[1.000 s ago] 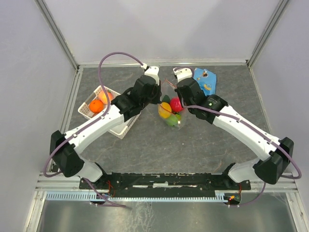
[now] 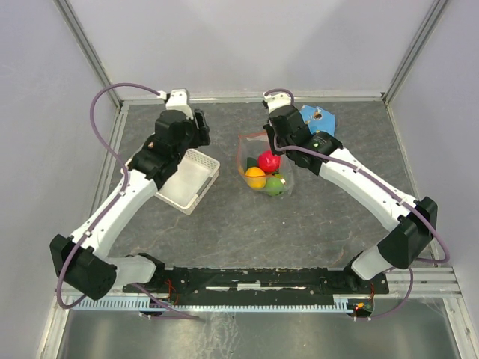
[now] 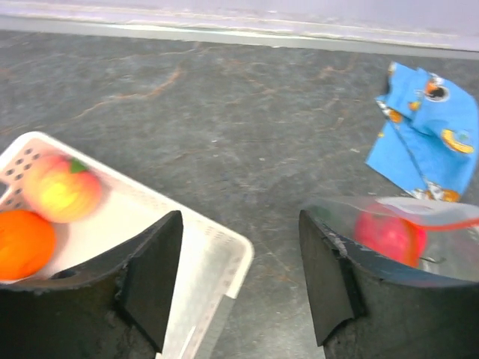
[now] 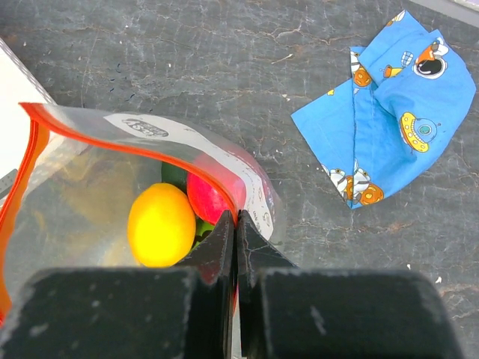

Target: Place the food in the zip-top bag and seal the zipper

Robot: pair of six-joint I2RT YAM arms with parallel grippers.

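The clear zip top bag (image 4: pixel 90 198) stands with its orange-edged mouth wide apart. Inside it are an orange-yellow fruit (image 4: pixel 160 224), a red one (image 2: pixel 269 161) and a green one (image 2: pixel 275 185). My right gripper is shut on the bag's rim at the right side of the mouth. Over the white basket (image 2: pixel 212 166), left of the bag, my left gripper has its fingers apart and nothing between them. A peach (image 3: pixel 61 187) and an orange (image 3: pixel 25 244) lie in the basket; in the top view the left arm hides them.
A folded blue cloth (image 2: pixel 319 120) with printed figures lies behind and right of the bag. Bare grey tabletop (image 2: pixel 247 232) spreads in front of the bag and basket.
The left gripper has opened, parted from the bag's left rim and swung left over the basket. The bag's mouth has widened. The right gripper shifted slightly left, still at the rim.
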